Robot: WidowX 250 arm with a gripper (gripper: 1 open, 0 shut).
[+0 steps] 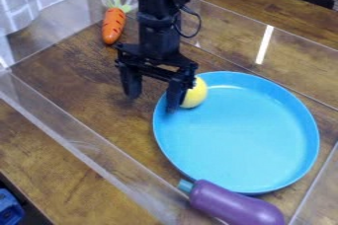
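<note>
The black gripper (154, 89) hangs at the centre of the camera view, its two fingers spread open, the left one over the wooden table and the right one reaching down beside a yellow object (195, 92). That yellow object rests inside the upper left part of a blue plate (244, 135), partly hidden behind the right finger. Whether the finger touches it is hard to tell.
An orange carrot (115, 24) lies at the back left. A purple eggplant (231, 201) lies at the front right, below the plate. The wooden table left of the gripper is clear.
</note>
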